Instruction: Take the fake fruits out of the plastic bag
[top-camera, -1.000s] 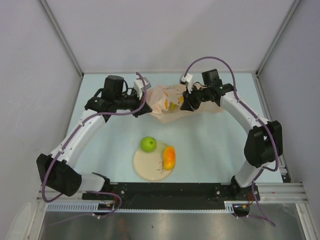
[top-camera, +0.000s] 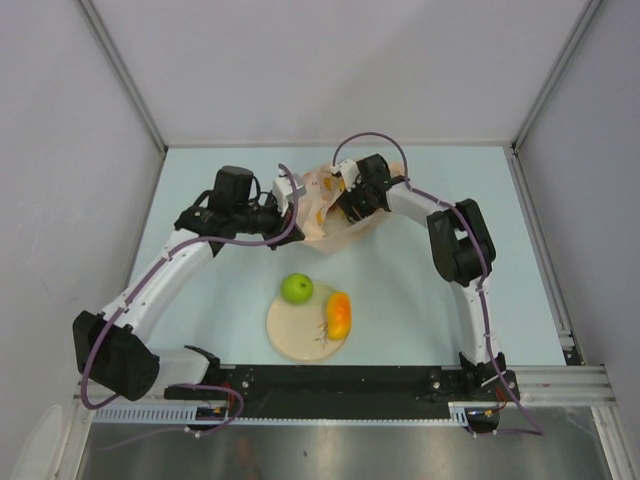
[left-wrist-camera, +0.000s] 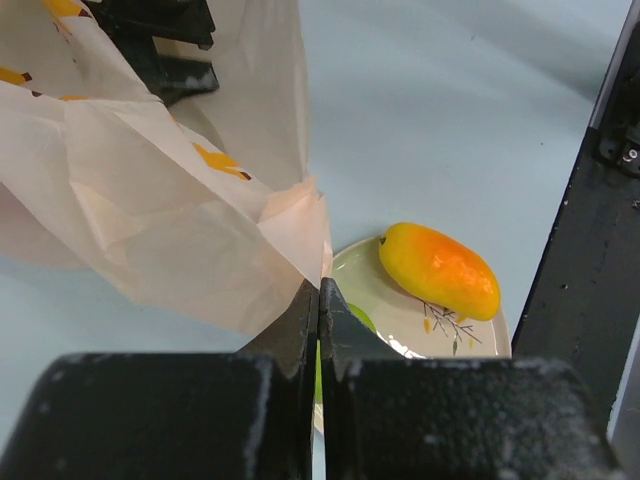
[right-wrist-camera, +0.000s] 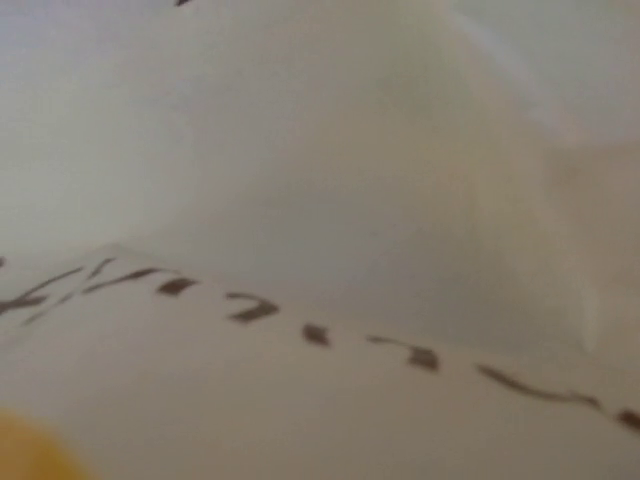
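Note:
The pale plastic bag (top-camera: 350, 236), printed with orange and dark marks, lies with its mouth spread at the back middle. My left gripper is shut on its edge, and the bag (left-wrist-camera: 165, 220) stretches up and left from the fingertips. Inside the mouth is my right gripper (top-camera: 351, 210); its dark fingers stand apart, partly hidden by the bag wall in the left wrist view. Blurred bag wall (right-wrist-camera: 300, 200) fills the right wrist view, with a yellow patch in a lower corner. No fruit is clearly visible inside the bag.
In front of the bag, a cream plate (top-camera: 290, 335) bears a green apple (top-camera: 297, 288) at its back rim and an orange-yellow mango (top-camera: 339, 316) on its right side. Bare table lies to both sides of the plate.
My right gripper has moved left and deeper into the bag, its arm swinging inward. Its side of the bag has drawn in. The left gripper has shifted only slightly.

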